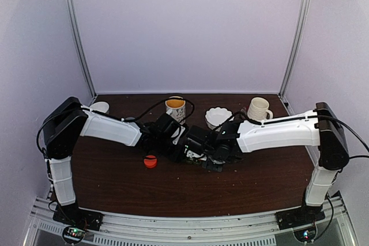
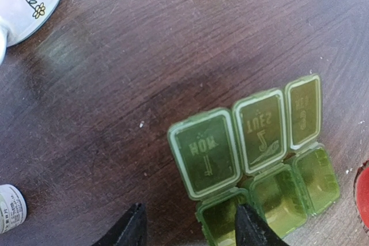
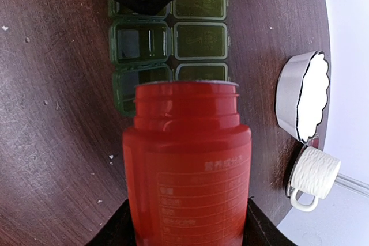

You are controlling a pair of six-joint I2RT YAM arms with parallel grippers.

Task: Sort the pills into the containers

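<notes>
The green pill organizer [image 2: 271, 205] lies on the table with its lids folded back; MON, TUES and a third lid show. I see no pills clearly inside the compartments. In the right wrist view, my right gripper is shut on an uncapped red bottle [image 3: 187, 171], its mouth end towards the organizer. The bottle's red edge [image 2: 363, 194] enters the left wrist view from the right. My left gripper is part open beside the MON compartment, one finger over its edge, nothing seen held. From above, the arms hide most of the organizer.
An orange-red cap [image 1: 150, 161] lies left of the grippers. Behind stand a patterned mug [image 1: 175, 109], a white fluted bowl [image 1: 218, 117] and a white mug [image 1: 260, 108]. A small labelled container [image 2: 10, 208] lies at the left. The table's front is clear.
</notes>
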